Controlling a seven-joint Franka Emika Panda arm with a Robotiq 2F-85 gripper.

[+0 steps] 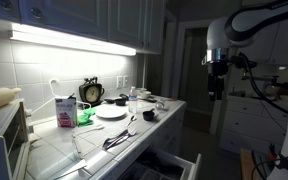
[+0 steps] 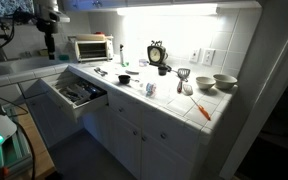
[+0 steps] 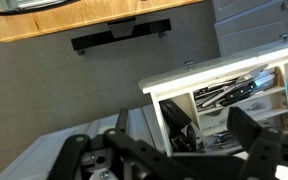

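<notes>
High over the floor, in front of the counter, my gripper hangs pointing down, open and with nothing between its fingers. Its two dark fingers stand wide apart in the wrist view. An open white drawer juts out below the counter, holding several dark and metal utensils. From the wrist, the drawer's front panel lies to the right, with knives and other utensils in its compartments. The gripper's body hides part of the drawer. Nothing touches the gripper.
A white plate, a box, a black clock and bowls stand on the counter. A toaster oven sits in the corner. The grey floor beneath the gripper is clear.
</notes>
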